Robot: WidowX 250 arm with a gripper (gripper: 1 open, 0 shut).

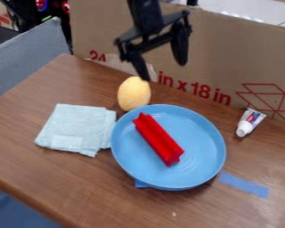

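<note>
My black gripper (158, 57) hangs open in the air over the back of the table, in front of the cardboard box and above the yellow egg-shaped object (134, 93). A red bar (158, 139) lies on the blue plate (199, 169) in the middle right. To the plate's left lies a folded pale cloth (74, 126). A white tube (249, 122) with a cap lies right of the plate.
A cardboard box wall (241, 49) runs along the back of the wooden table (68, 178). A grey edge lies at the left. The front left of the table is clear. Blue tape shows under and right of the plate.
</note>
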